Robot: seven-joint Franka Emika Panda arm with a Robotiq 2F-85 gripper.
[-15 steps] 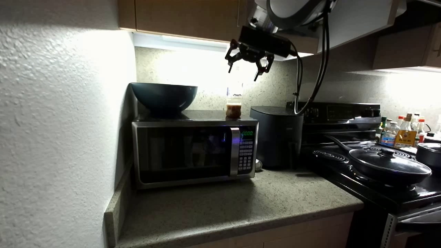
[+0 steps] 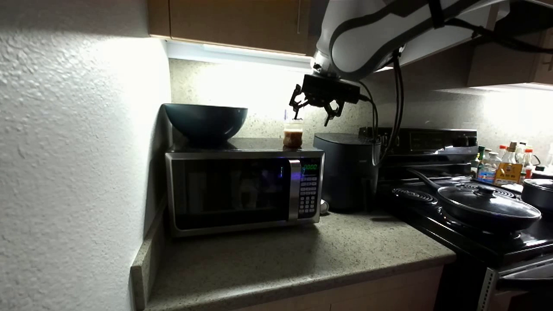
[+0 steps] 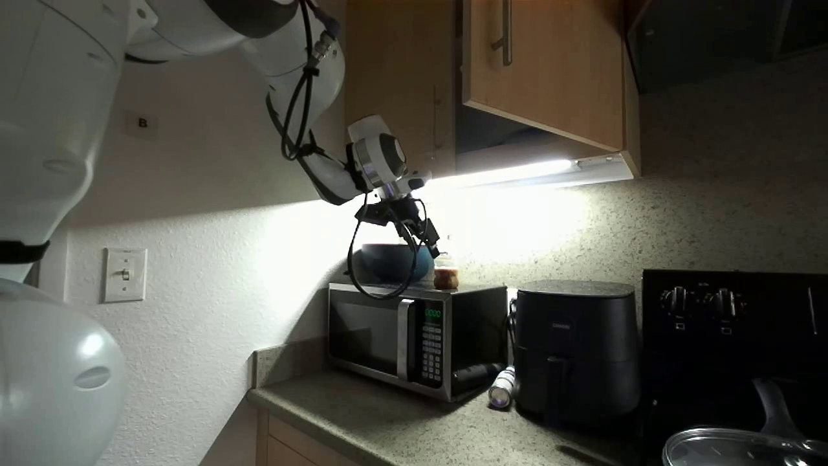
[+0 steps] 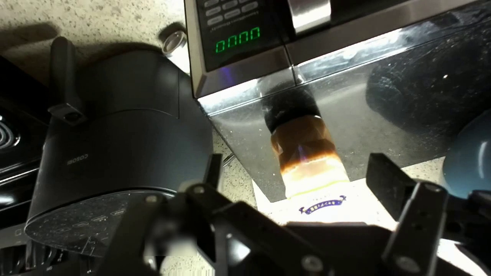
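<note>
A clear bottle [image 2: 293, 138] with brown contents in its lower part stands upright on top of the microwave [image 2: 238, 194], near the front right. Its upper part is washed out by the bright light behind it. Just above and slightly to the right of it in exterior view 1, my gripper [image 2: 311, 119] points downward with its fingers spread. In the wrist view the bottle [image 4: 307, 147] shows in the gap between the two open fingers, and nothing is gripped. From exterior view 2, the bottle [image 3: 446, 278] appears just beyond the fingertips.
A dark teal bowl [image 2: 206, 123] sits on the microwave's left side. Right of the microwave stands a black air fryer [image 2: 344, 171], with a flashlight [image 3: 502, 388] between them. Overhead are cabinets [image 2: 233, 23], one door [image 3: 547, 70] ajar. The counter in front [image 2: 290, 259] is clear.
My gripper has come down from higher up to near the bottle's top and tilted a little, its fingers still apart. The bottle and the bowl have not moved.
</note>
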